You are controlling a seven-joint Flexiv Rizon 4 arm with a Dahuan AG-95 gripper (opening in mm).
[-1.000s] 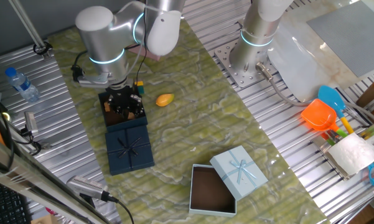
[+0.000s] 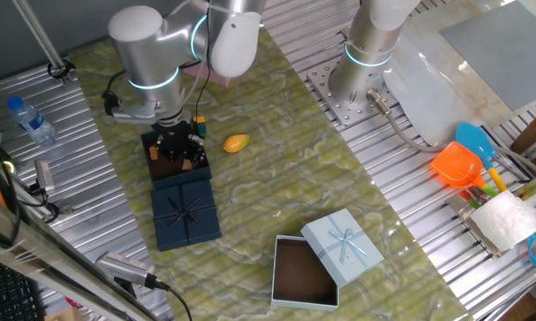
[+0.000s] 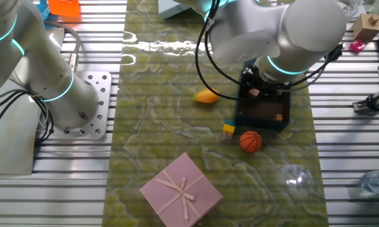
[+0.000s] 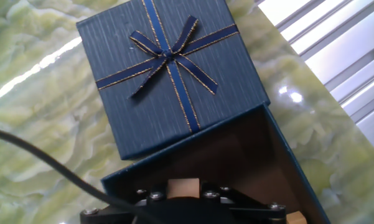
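My gripper [image 2: 180, 148] is down at the dark blue open box [image 2: 184, 176], over its brown inside. One wooden block [image 4: 183, 188] appears at the middle of the gripper in the wrist view; whether the fingers touch it is hidden. A second wooden block [image 4: 295, 218] lies in the box, partly cut off by the frame edge. Black finger linkages spread to both sides, but the fingertips do not show clearly, so their opening is uncertain. The blue lid [image 2: 185, 216] with a ribbon bow lies against the box's side.
A yellow-orange fruit [image 2: 236, 143], a small yellow-and-teal block [image 3: 228, 127] and a toy basketball [image 3: 250, 142] lie close to the box. A pink gift box [image 3: 181, 191] stands apart. The light blue box [image 2: 305, 275] is open, its lid [image 2: 342, 247] leaning over one edge.
The gripper's fingers have shifted slightly within the blue box. The arm and the other objects look the same.
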